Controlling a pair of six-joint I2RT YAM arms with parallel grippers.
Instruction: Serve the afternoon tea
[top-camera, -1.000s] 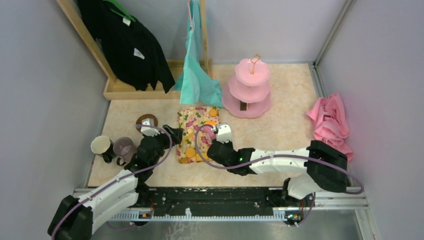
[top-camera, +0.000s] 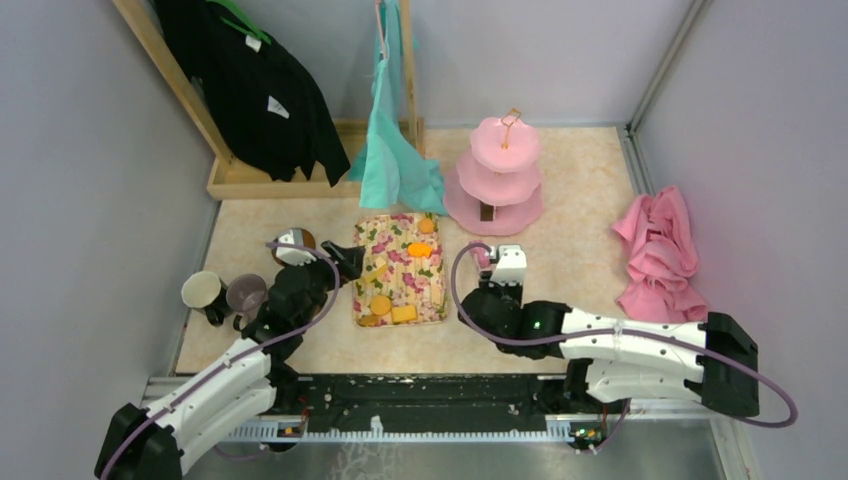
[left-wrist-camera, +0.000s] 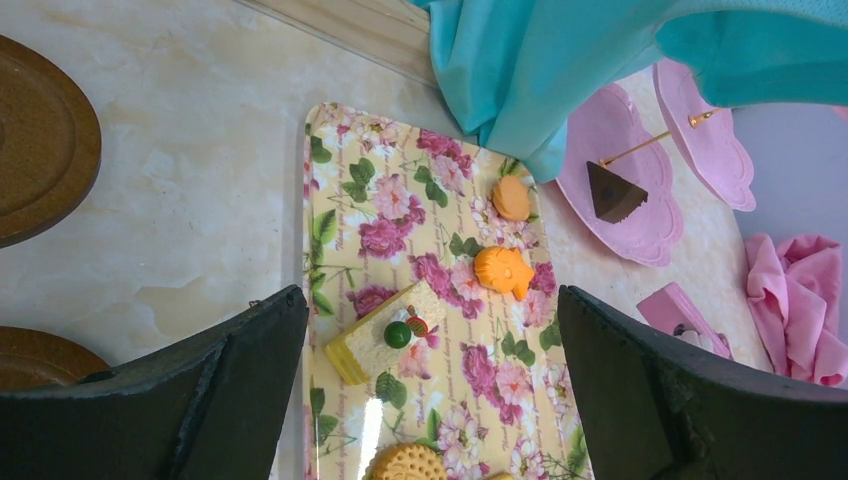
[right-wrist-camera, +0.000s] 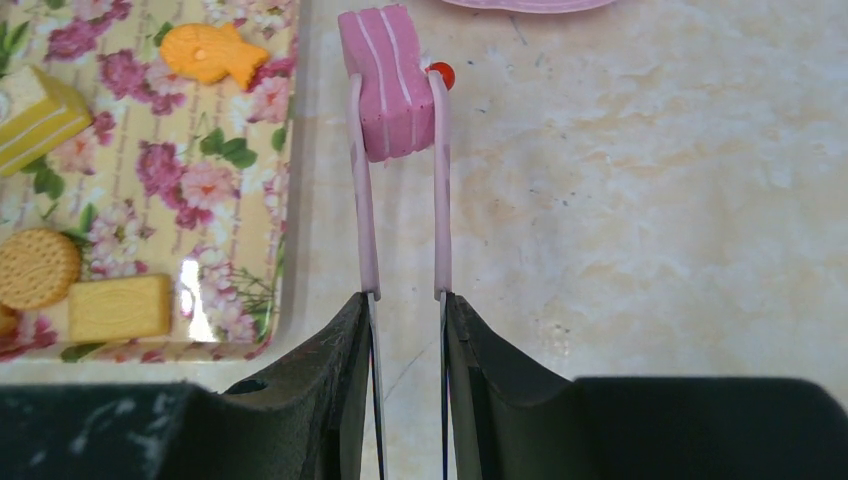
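Note:
My right gripper is shut on pink-tipped tongs pinching a pink layered cake slice (right-wrist-camera: 385, 40) with a red topping, above the counter just right of the floral tray (top-camera: 375, 240). The tray holds a yellow cake slice (left-wrist-camera: 355, 355), orange fish (left-wrist-camera: 500, 268), and several biscuits (right-wrist-camera: 40, 268). My left gripper hangs open over the tray's left part, nothing held. The pink three-tier stand (top-camera: 540, 210) is behind the right gripper, a dark wedge (left-wrist-camera: 610, 190) on a lower tier.
Two mugs (top-camera: 200, 288) and wooden coasters (left-wrist-camera: 45, 130) stand at left. Teal cloth (top-camera: 395, 170) hangs beside the stand. Pink cloth (top-camera: 655, 250) lies at far right. The counter right of the stand is clear.
My right gripper has moved rightward with the pink cake, from over the tray to beside it. The left arm has shifted very slightly.

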